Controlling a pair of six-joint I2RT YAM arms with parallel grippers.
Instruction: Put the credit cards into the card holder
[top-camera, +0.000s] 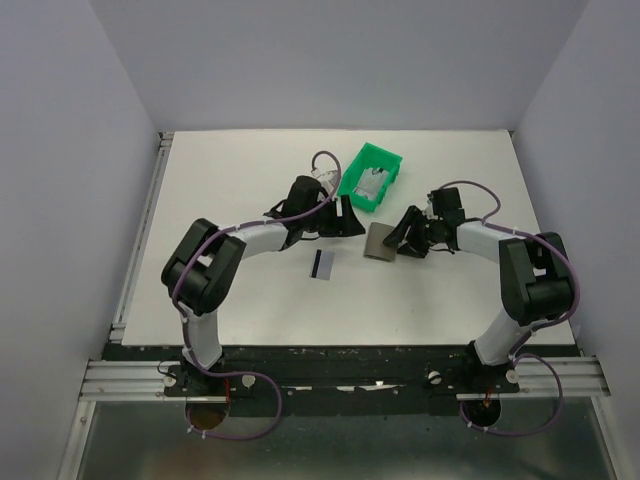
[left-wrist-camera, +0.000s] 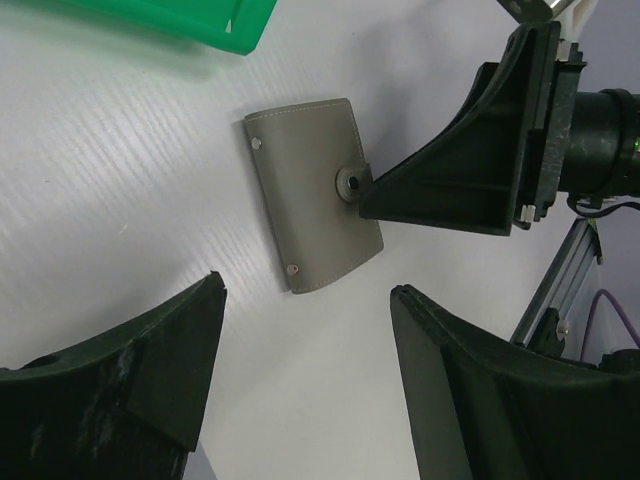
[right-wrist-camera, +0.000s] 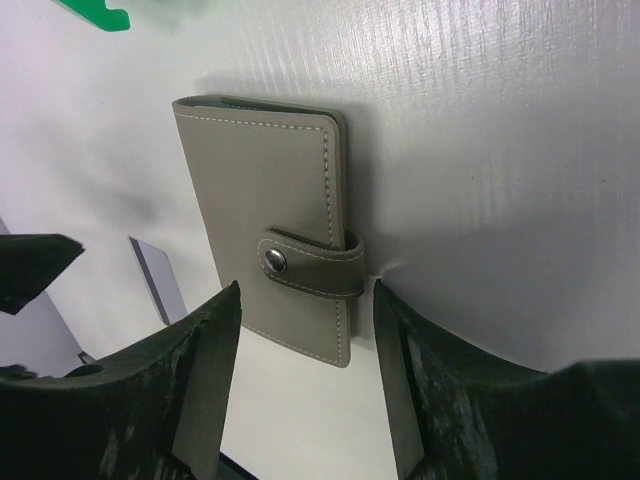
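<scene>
The grey-brown card holder (top-camera: 377, 243) lies flat on the table with its snap strap closed, seen large in the right wrist view (right-wrist-camera: 250, 180). My right gripper is open over its strap edge, fingers either side of the strap, nothing held. My left gripper (top-camera: 345, 224) is open, just to the left of the holder, its fingers pointing toward it in the left wrist view (left-wrist-camera: 308, 298). A card (top-camera: 322, 265) with a dark stripe lies on the table below the left gripper.
A green tray (top-camera: 352, 180) with pale cards inside stands behind the holder. The table is clear at the far left and along the front edge.
</scene>
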